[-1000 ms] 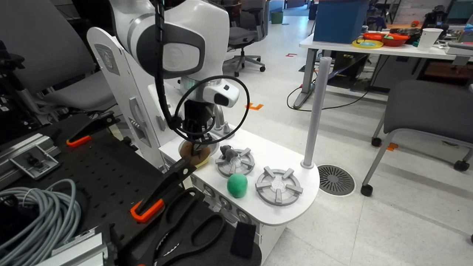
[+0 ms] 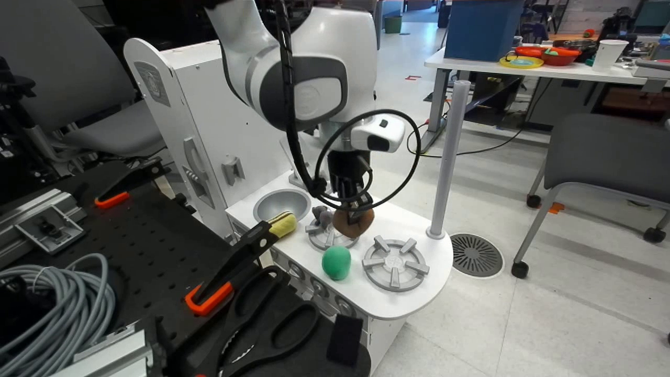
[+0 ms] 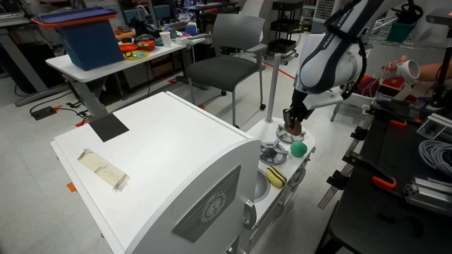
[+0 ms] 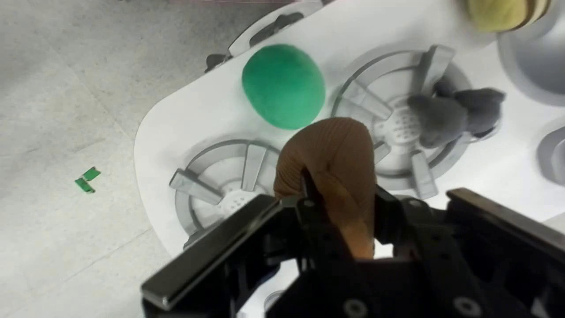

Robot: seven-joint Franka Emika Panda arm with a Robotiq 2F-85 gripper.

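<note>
A soft brown object hangs from my gripper, whose fingers are shut on it. In the first exterior view the brown object is held above the white counter, between the two grey burners. A green ball-like object rests on the counter near its edge, apart from the brown one. On one burner lies a small dark grey object. The other burner is bare. A yellow object with dark stripes sits beside the sink.
A grey post rises from the counter's far edge. The white panel of the play kitchen stands on one side. A black table with clamps and a coiled cable lies close by.
My arm has moved right in the first exterior view, carrying the brown object from above the sink and yellow object to over the burners. The green and grey objects have stayed put.
</note>
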